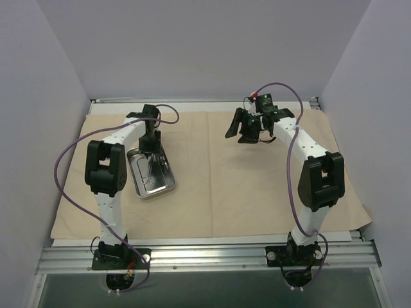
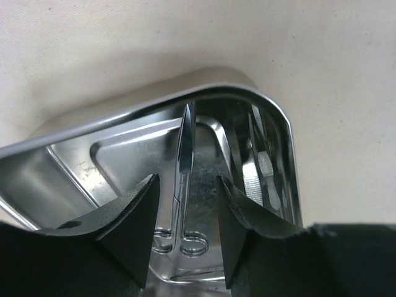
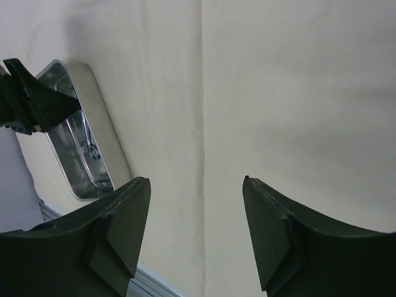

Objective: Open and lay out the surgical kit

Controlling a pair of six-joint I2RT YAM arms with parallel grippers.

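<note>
A metal tray [image 1: 168, 183] lies on the beige cloth at the left, holding surgical tools. In the left wrist view, scissors [image 2: 185, 148] lie lengthwise in it, with slim instruments [image 2: 268, 176] along its right side. My left gripper hangs open over the tray, fingertips either side of the scissors, nothing held. My right gripper is open and empty above the cloth at the right; the tray shows at the left of its view.
The beige cloth [image 1: 270, 192] is bare from the tray's right side to my right gripper. Pale walls bound both sides, and a metal rail [image 1: 205, 255] runs along the front.
</note>
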